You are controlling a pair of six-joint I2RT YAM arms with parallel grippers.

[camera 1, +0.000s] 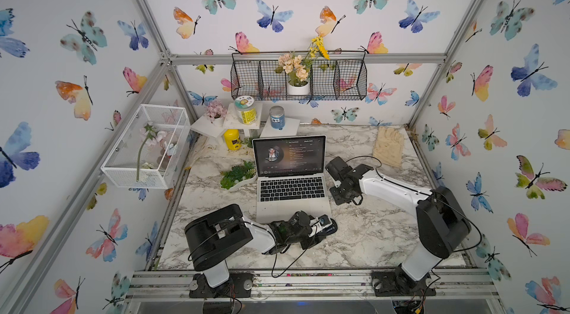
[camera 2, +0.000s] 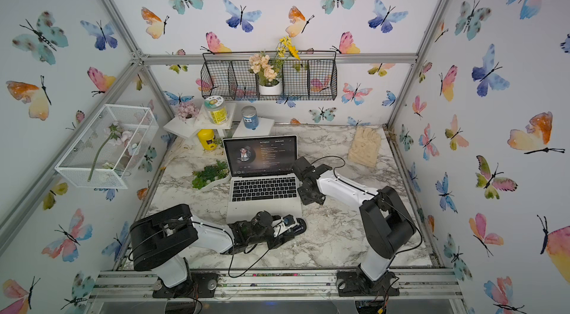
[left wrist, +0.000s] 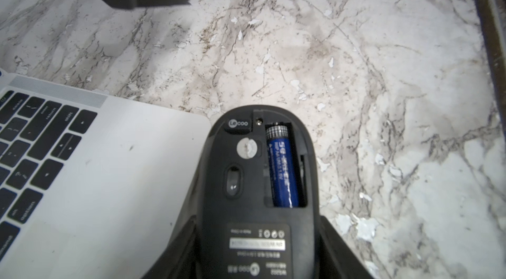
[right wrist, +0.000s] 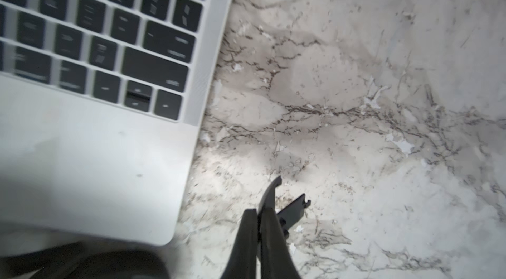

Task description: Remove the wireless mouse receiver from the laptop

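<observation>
A black mouse, underside up, is clasped between the fingers of my left gripper, in front of the laptop's near right corner. Its battery bay lies uncovered with a blue battery inside. Beside it a small dark piece marked Lecoo sits in the shell; whether that is the receiver, I cannot tell. My right gripper is shut on a thin black cover, above the table to the right of the laptop. No receiver shows along the visible laptop edge.
A potted green plant stands left of the laptop, and beige gloves lie at the back right. Cans sit on small white stands behind. Marble tabletop is bare at the front right.
</observation>
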